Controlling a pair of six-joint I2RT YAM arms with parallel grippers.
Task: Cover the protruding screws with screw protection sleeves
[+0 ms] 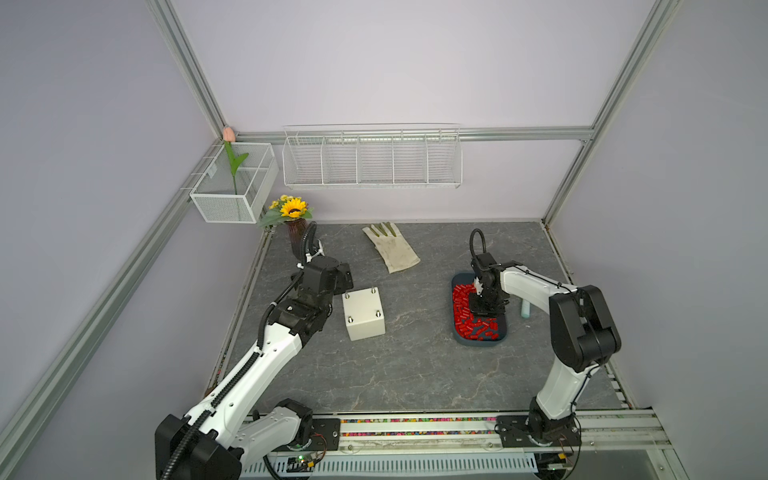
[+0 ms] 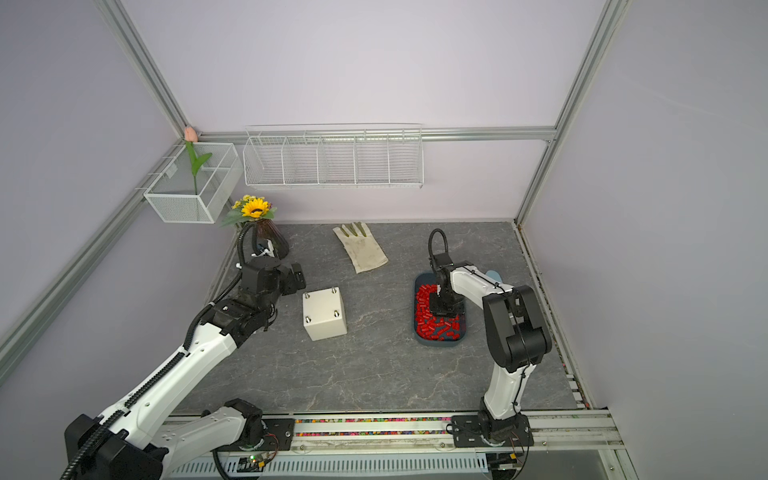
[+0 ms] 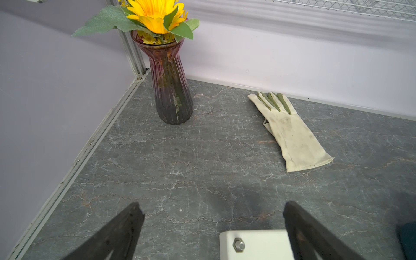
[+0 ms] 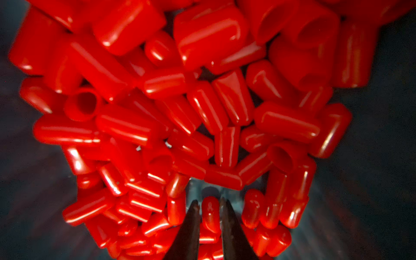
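Note:
The white block (image 1: 364, 313) stands on the table with screws on its top, and one screw (image 3: 238, 244) shows near its corner in the left wrist view. Left of the block and above the table is my left gripper, its fingers wide apart with only table and part of the block visible between them. My right gripper reaches down into the dark tray (image 1: 477, 342) of red sleeves (image 4: 208, 106). Its narrow fingers are shut on one small red sleeve (image 4: 211, 215), rounded end showing, low among the others.
A beige glove (image 1: 392, 247) lies behind the block. The vase with a sunflower (image 3: 173, 84) stands at the back left corner. Wire baskets (image 1: 373, 158) hang on the walls. Between block and tray the table is clear.

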